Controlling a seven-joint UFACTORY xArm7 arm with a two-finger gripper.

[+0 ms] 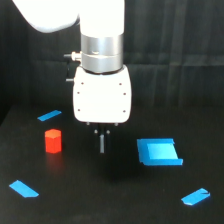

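Observation:
A red block stands on the black table at the left of the camera view. On the right is a blue open box or tray, its inside a lighter blue. My gripper hangs below the white flange of the arm, between the two and apart from both in the picture. Its dark fingers blend into the black background, with only a thin grey strip showing, so how the fingers stand is unclear. Nothing bright or coloured appears at the fingertips.
Blue tape strips mark the table: one behind the block, one at front left and one at front right. A black curtain hangs behind. The middle foreground looks clear.

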